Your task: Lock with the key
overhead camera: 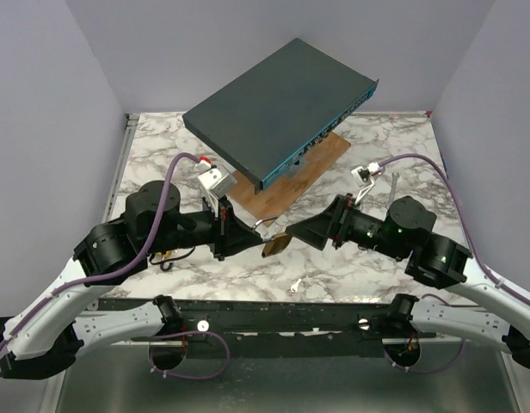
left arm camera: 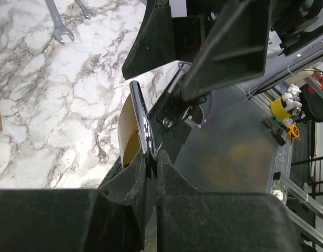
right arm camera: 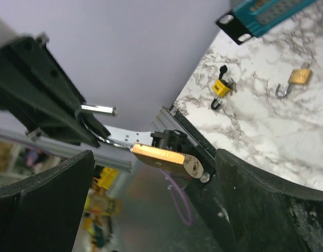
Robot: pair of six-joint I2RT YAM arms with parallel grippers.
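Observation:
A brass padlock (overhead camera: 277, 244) hangs in the air by its bent silver shackle (left arm camera: 142, 118), whose free end stands out of the body. My left gripper (overhead camera: 260, 241) is shut on that shackle. Close by on the right, my right gripper (overhead camera: 294, 231) is open. In the right wrist view the padlock's body (right arm camera: 167, 159) shows in the space between its spread fingers, apparently touching neither. On the marble table below lies a small key (overhead camera: 296, 286), also visible as a blurred shape in the left wrist view.
A dark rack unit (overhead camera: 282, 107) overhangs a brown board (overhead camera: 312, 168) at the back. Wrenches (overhead camera: 393, 187) lie at the right. Another brass padlock (right arm camera: 299, 76) and a yellow padlock (right arm camera: 221, 87) rest on the table. Marble lies bare around the key.

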